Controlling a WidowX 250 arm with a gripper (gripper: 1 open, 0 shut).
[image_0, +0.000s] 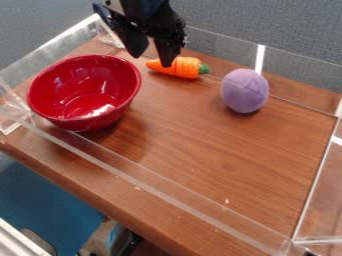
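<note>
My black gripper (150, 48) hangs at the top of the camera view, above and a little left of an orange carrot (174, 67) with a green end. Its two fingers stand apart, with nothing seen between them. A red bowl (60, 90) sits on the left of the wooden table, and a purple ball (245, 92) lies to the right of the carrot.
Clear low walls edge the table (214, 170), whose front part is bare. A grey padded wall stands behind, and a blue area shows below the front edge at left.
</note>
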